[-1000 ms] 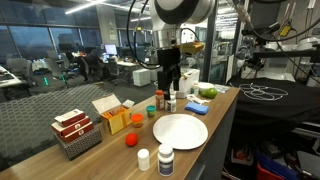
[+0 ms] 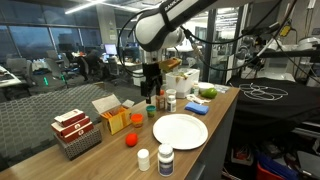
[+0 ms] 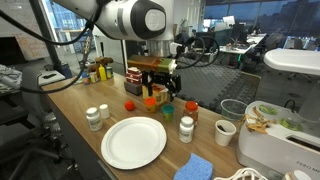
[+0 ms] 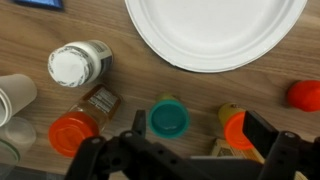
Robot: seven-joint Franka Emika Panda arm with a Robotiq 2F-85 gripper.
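Note:
My gripper hangs open above the table, fingers spread. Between them in the wrist view, nearer the left finger, appears a green-topped container (image 4: 168, 118); an orange one (image 4: 234, 128) lies beside the right finger, partly covered by it. The exterior views show the gripper (image 3: 161, 92) still above these items, holding nothing. A white plate (image 2: 180, 131) rests on the wooden table. The red ball-like item (image 2: 131, 140) sits left of the plate. A bottle with an orange-red lid (image 4: 72, 132) and a white-capped bottle (image 4: 74, 65) stand right of the green container in the exterior views.
An open cardboard box (image 2: 112, 115) and a wire basket (image 2: 76, 141) with red-and-white boxes stand on the left. A white jar (image 2: 166, 160) and white cup (image 2: 143, 160) are near the front. The blue cloth (image 3: 195, 168) lies beyond the plate.
In exterior view 1, my gripper has moved left and somewhat lower, from near the white-capped bottle toward the green and orange containers. The table items appear unmoved.

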